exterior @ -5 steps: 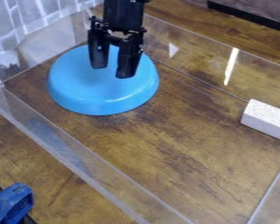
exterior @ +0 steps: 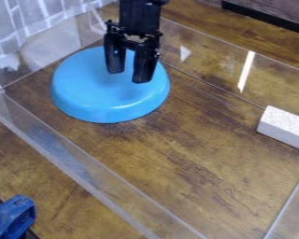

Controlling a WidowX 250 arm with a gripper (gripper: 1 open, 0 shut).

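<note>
The black gripper (exterior: 130,58) points down over a round blue dome-like object (exterior: 108,98), its two fingers spread apart above the top surface. Nothing shows between the fingertips. Whether they touch the blue surface I cannot tell.
A white block (exterior: 284,128) lies at the right. A blue object (exterior: 8,219) sits at the lower left. Clear walls or edges run along the left and right of the wooden floor (exterior: 164,177), whose middle and front are free. A crinkled pale material hangs at the top left.
The gripper has shifted slightly to the right over the blue object, with its fingers about as far apart as a second ago. The other things have not moved.
</note>
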